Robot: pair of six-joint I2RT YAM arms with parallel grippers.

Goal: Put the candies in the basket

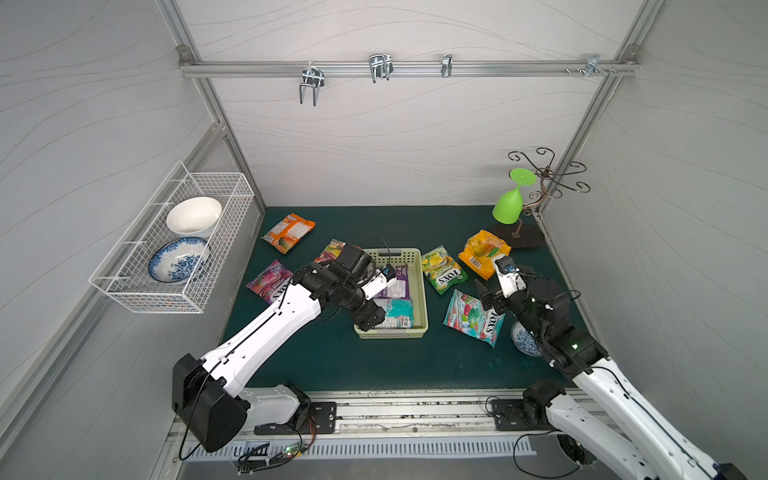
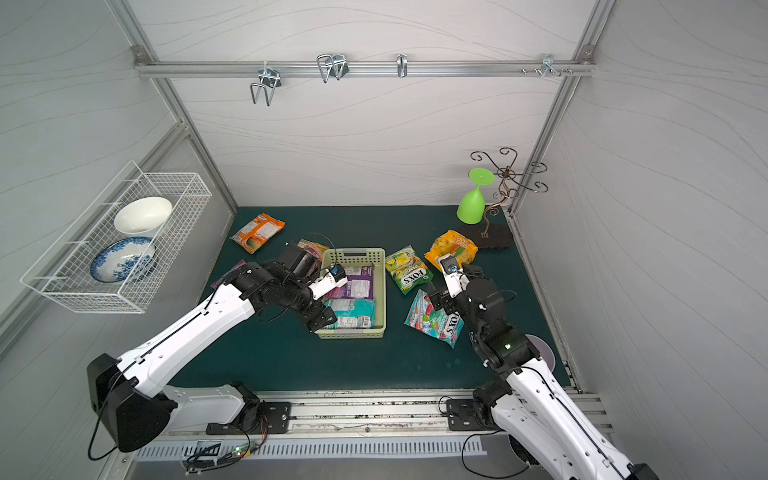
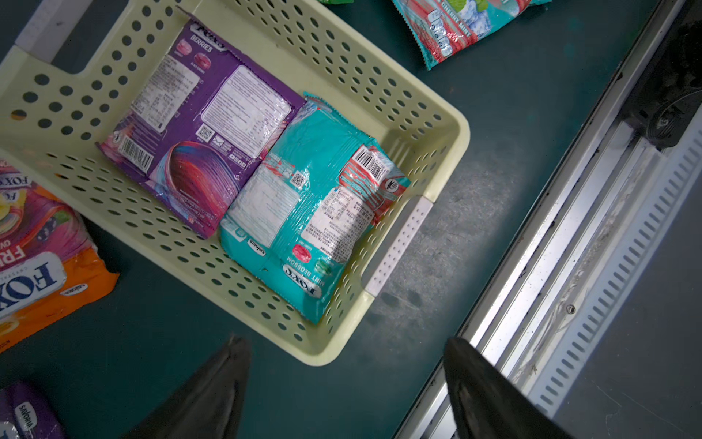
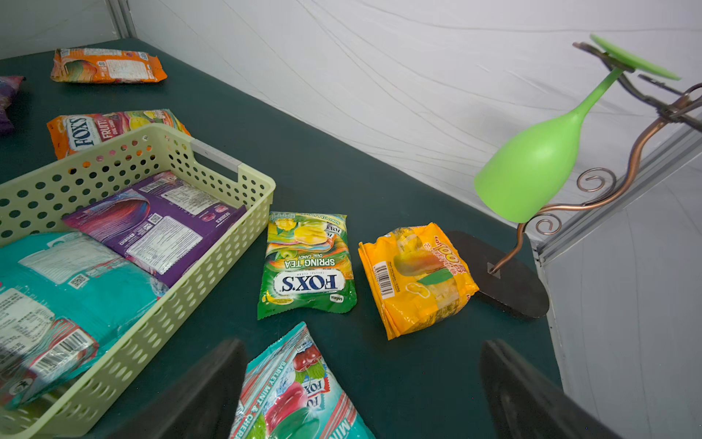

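Two candy bags lie flat in the pale green basket: a purple bag and a teal bag. My left gripper hangs over the basket's near left side, fingers spread and empty. To the right of the basket rest a green-yellow bag, a yellow-orange bag and a mint-cherry bag. My right gripper is open above the mint-cherry bag, nothing between its fingers. Left of the basket are a fruit bag, an orange bag and a purple-pink bag.
A green goblet hangs on a metal stand at the back right. Beside my right arm sits a blue-patterned bowl. A wire rack with bowls is on the left wall. The table's front middle is clear.
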